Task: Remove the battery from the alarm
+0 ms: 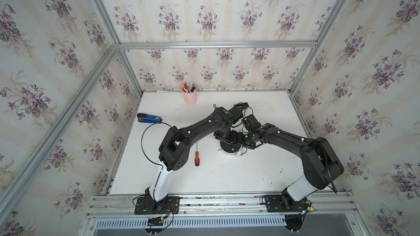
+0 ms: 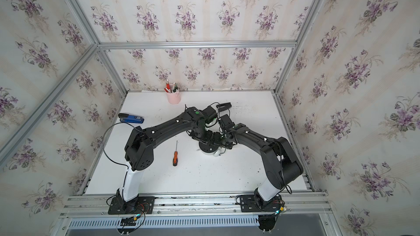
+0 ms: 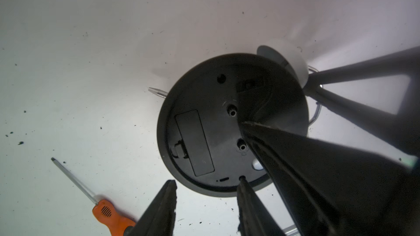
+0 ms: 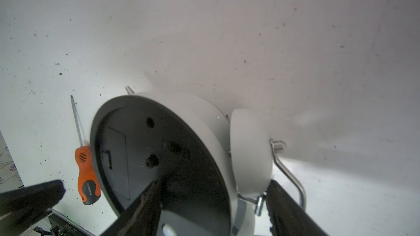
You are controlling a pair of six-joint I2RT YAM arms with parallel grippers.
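Note:
The alarm, a round white twin-bell clock, lies face down with its black back (image 3: 210, 104) up. In the left wrist view its rectangular battery cover (image 3: 194, 142) is in place, the latch tab (image 3: 178, 149) at one side; any battery is hidden. My left gripper is open over the near rim, its fingers apart and empty. My right gripper is also open, one finger over the black back and the other outside the white bell (image 4: 249, 153). Whether those fingers touch the clock, I cannot tell.
On the table left of the clock lies an orange screwdriver (image 1: 196, 158). A blue stapler-like tool (image 1: 149, 118) sits farther left, and a pink pen cup (image 1: 190, 97) stands at the back. A black object (image 1: 240, 105) lies behind the arms. The front table area is clear.

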